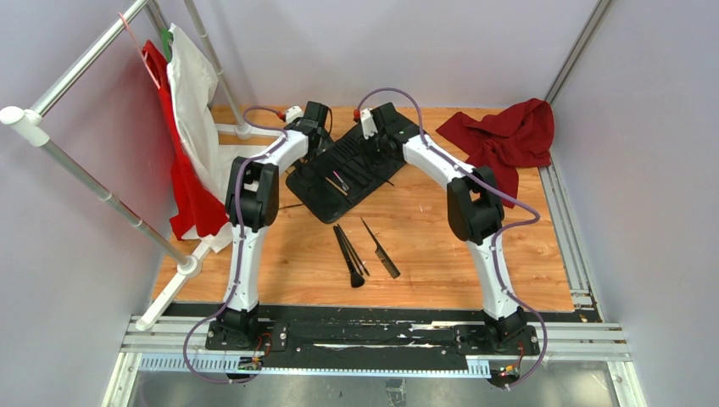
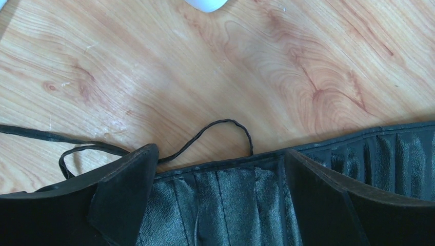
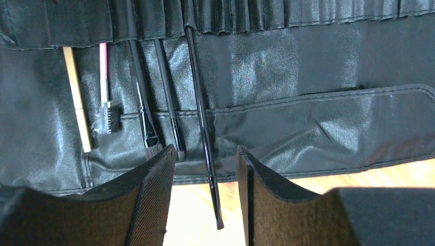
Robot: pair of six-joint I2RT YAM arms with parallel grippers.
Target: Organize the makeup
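The black roll-up case [image 1: 318,197] lies unrolled and slanted across the table. In the right wrist view its pockets hold a wooden stick [image 3: 77,100], a pink-handled brush [image 3: 104,66], two dark brushes and a long thin black tool [image 3: 200,102]. That tool's lower end reaches past the case's edge. My right gripper is open above it, a finger to each side, apart from it. My left gripper stands open over the pocketed edge of the case [image 2: 225,205], where a thin black cord [image 2: 190,143] loops; nothing is gripped.
In front of the case lie a large brush [image 1: 348,259] with thin sticks beside it and a pointed-handle comb [image 1: 386,260]. A red cloth [image 1: 509,136] is heaped at the back right. A clothes rack [image 1: 119,209] stands left. The front right table is clear.
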